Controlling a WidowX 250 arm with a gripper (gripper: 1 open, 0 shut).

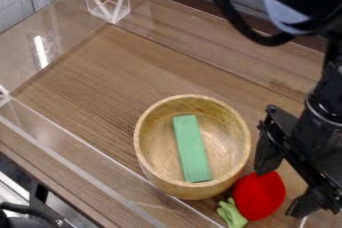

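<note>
My black gripper (pixel 287 162) is low at the right of the camera view, open, its fingers spread over and around a red strawberry-like object (pixel 259 194) with a green leafy top (pixel 231 213). Whether the fingers touch it I cannot tell. Left of it, a round wooden bowl (pixel 160 122) holds a green rectangular block (pixel 191 150). The black arm rises from the gripper to the top of the view and hides part of the right side.
The wooden table (pixel 107 92) is mostly clear at the middle and upper left. A clear raised edge runs along the lower left. A clear V-shaped plastic bracket (pixel 107 4) stands at the back left.
</note>
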